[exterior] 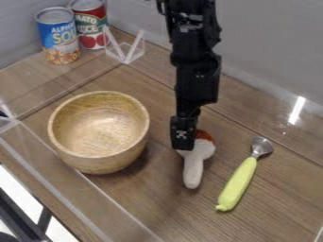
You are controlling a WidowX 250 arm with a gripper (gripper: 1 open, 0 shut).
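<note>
The black gripper (190, 138) points down at the middle of the counter, its fingertips at the top of a white object (194, 168) with a reddish-brown end, which looks like a toy mushroom or similar. The fingers are open; whether they touch it is unclear. A wooden bowl (98, 129) stands to the left of the gripper. A utensil with a yellow-green handle (237, 182) and metal head lies to the right.
Two cans, a blue one (59, 38) and a red one (90, 24), stand at the back left beside a white wire-like object. A wall runs along the back. The counter's front left edge borders a dark gap.
</note>
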